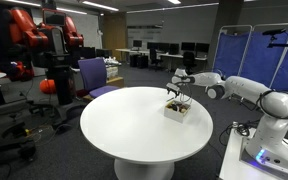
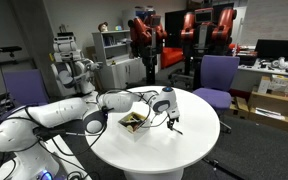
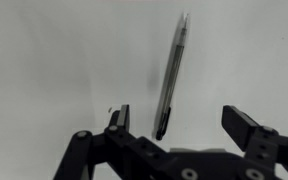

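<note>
A slim pen (image 3: pixel 171 78) with a clear barrel and a dark end lies on the white table in the wrist view. My gripper is open above it, fingers spread to either side of the pen's dark end and nothing held. In the second exterior view the gripper (image 2: pixel 171 122) points down over the table, close to the tabletop. A box (image 1: pixel 176 113) with several small items inside stands near the arm; in the second exterior view this box (image 2: pixel 134 122) sits beneath the arm.
The round white table (image 1: pixel 124 125) is bare over most of its top, left of the box. A purple chair (image 1: pixel 96 75) stands beyond the table edge. The arm's own links (image 2: pixel 94 103) stretch above the box.
</note>
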